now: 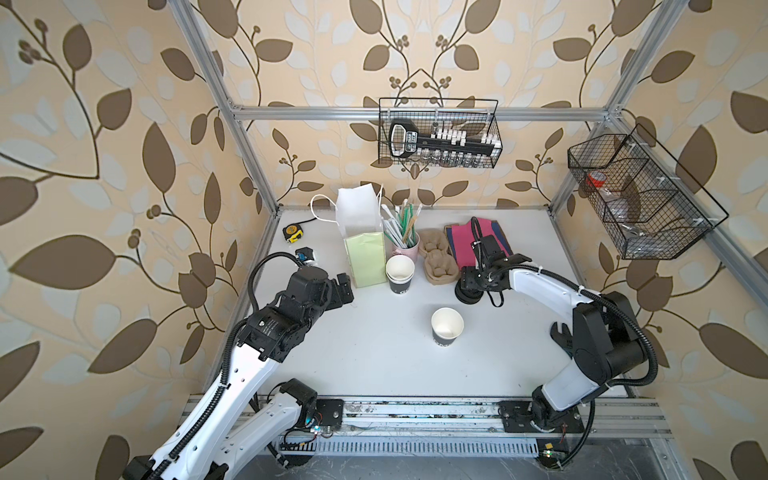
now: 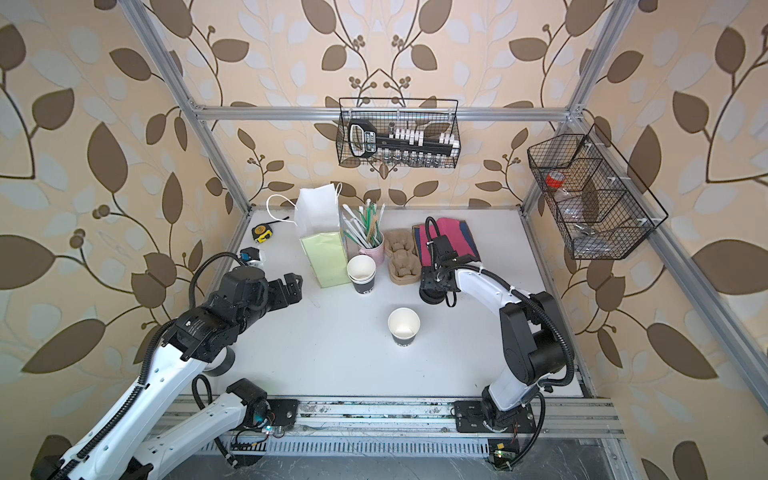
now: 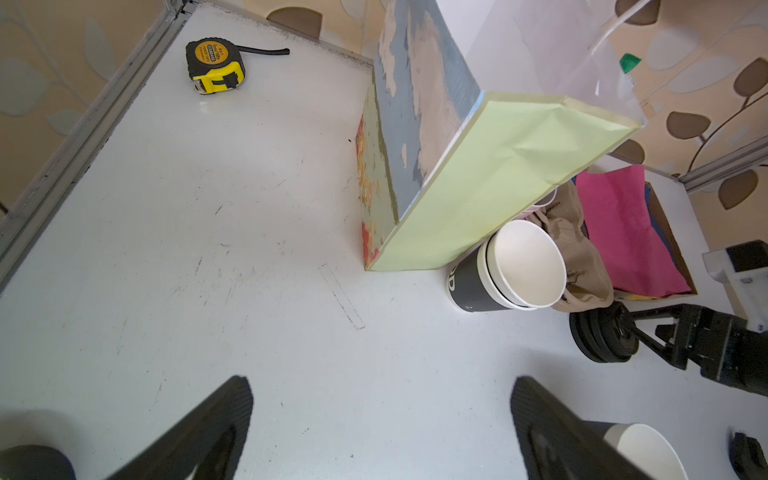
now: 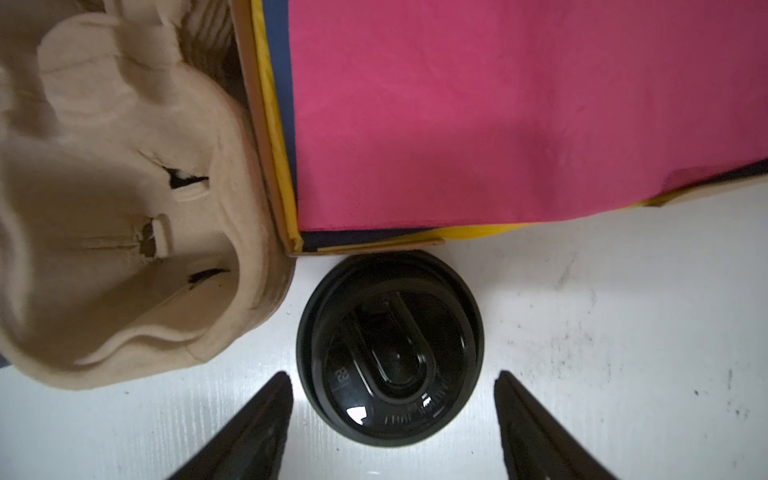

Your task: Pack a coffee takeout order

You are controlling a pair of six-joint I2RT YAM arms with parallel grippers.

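Observation:
Black lids (image 4: 392, 352) lie stacked on the white table in the right wrist view, beside the cardboard cup carrier (image 4: 184, 232). My right gripper is open over the near part of the stack, its two fingers apart on either side and nothing gripped. A single paper cup (image 1: 446, 325) stands upright at the middle of the table. Nested cups (image 3: 512, 268) stand against the pale green paper bag (image 3: 504, 168). Over bare table left of the bag, my left gripper is open and empty.
Pink and dark napkins (image 4: 512, 112) fill a box behind the lids. A pink holder of straws and stirrers (image 1: 405, 240) stands behind the nested cups. A tape measure (image 3: 216, 65) lies at the back left. The table's front centre is clear.

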